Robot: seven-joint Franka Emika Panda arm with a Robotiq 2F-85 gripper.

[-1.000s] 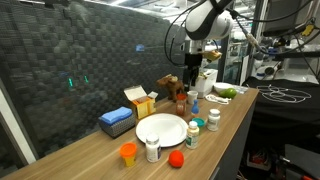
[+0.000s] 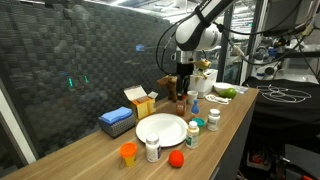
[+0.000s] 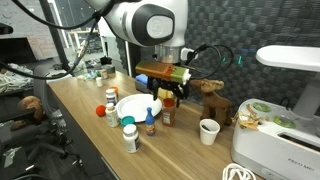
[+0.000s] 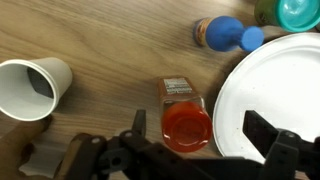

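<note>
Below my open gripper in the wrist view stands an upright bottle [image 4: 182, 115] with an orange-red cap, lying between the two spread fingers as seen from above. The same bottle [image 3: 168, 112] shows reddish brown in exterior view 2, with the gripper [image 3: 170, 91] just over its top. In exterior view 1 the gripper [image 2: 184, 86] hangs above the bottle [image 2: 181, 106]. Whether the fingers touch it cannot be told.
A white plate [image 4: 259, 84] lies close beside the bottle, and a blue bottle [image 4: 226, 33] stands near. A white cup [image 4: 32, 88] is on the other side. A brown plush animal [image 3: 214, 100] stands behind. Several jars crowd the table's front edge.
Over the last second my gripper has come down and slightly to the left in exterior view 1, nearer the reddish bottle. The objects on the table stay where they were.
</note>
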